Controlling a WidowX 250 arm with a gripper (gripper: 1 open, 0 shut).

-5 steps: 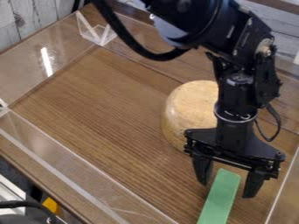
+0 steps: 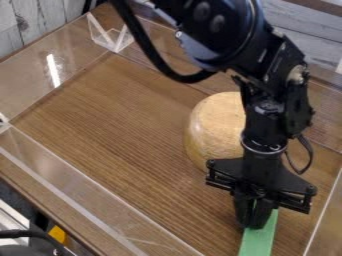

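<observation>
The black robot gripper (image 2: 251, 210) hangs low at the right of the wooden floor, its tips down at the upper end of a green strip (image 2: 257, 242) that runs to the bottom edge. The fingertips are close together and dark; whether anything thin is between them is hard to see. A round tan wooden object (image 2: 213, 125) sits behind the arm, partly hidden by it.
The wooden floor (image 2: 104, 135) is clear to the left. Clear walls (image 2: 60, 65) border it, with a clear bracket (image 2: 112, 36) at the back left and grey boards beyond.
The gripper has closed up and shifted slightly down and left onto the upper end of the green strip, which now shows a little farther right.
</observation>
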